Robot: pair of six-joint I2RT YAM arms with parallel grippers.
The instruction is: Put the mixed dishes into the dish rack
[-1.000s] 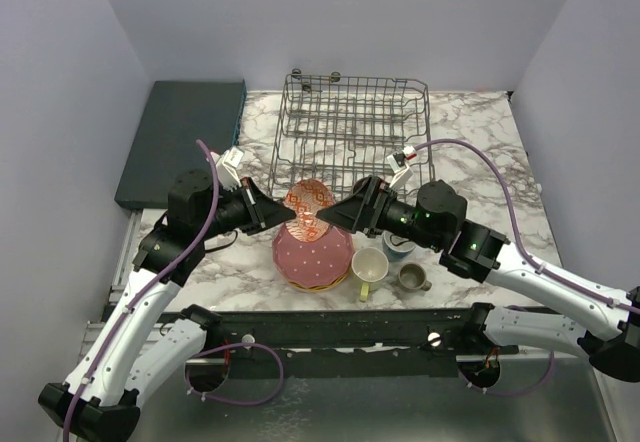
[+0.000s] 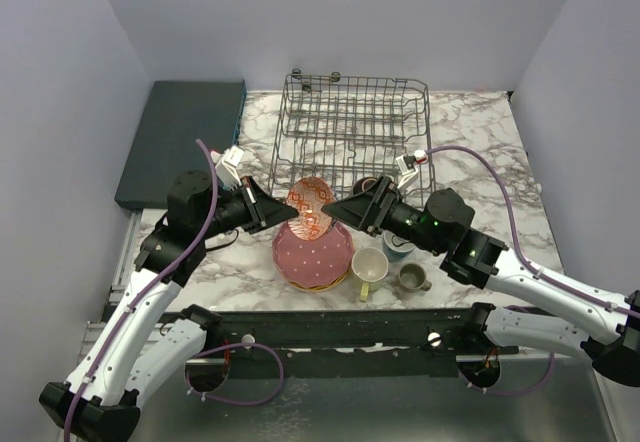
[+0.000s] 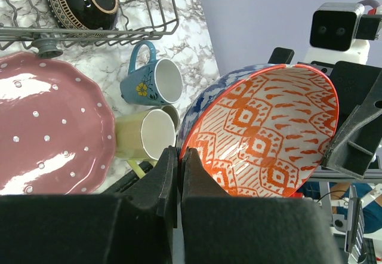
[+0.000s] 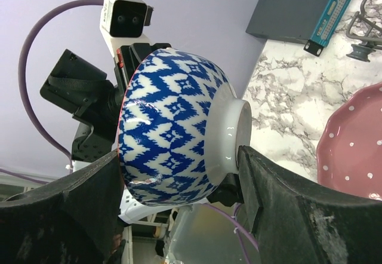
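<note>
A bowl (image 2: 310, 209), orange-patterned inside and blue-and-white outside, hangs tilted above the plates between both grippers. In the left wrist view, my left gripper is shut on its rim. My right gripper has its fingers spread across the bowl, one by the rim and one by the white foot; whether they clamp it cannot be told. Below lies a pink dotted plate (image 2: 312, 256) with a yellowish rim under it. A pale green mug (image 3: 143, 134), a blue flowered mug (image 3: 149, 85) and a small grey-green cup (image 2: 412, 277) stand right of it. The wire dish rack (image 2: 350, 127) is behind.
A black patterned bowl (image 3: 89, 4) lies at the rack's front right. Most of the rack is empty. At the back left stands a dark box (image 2: 180, 147). Marble counter (image 2: 475, 162) is free to the right of the rack.
The bowl has shifted and turned very slightly to the right between the grippers. Both my grippers have moved a little.
</note>
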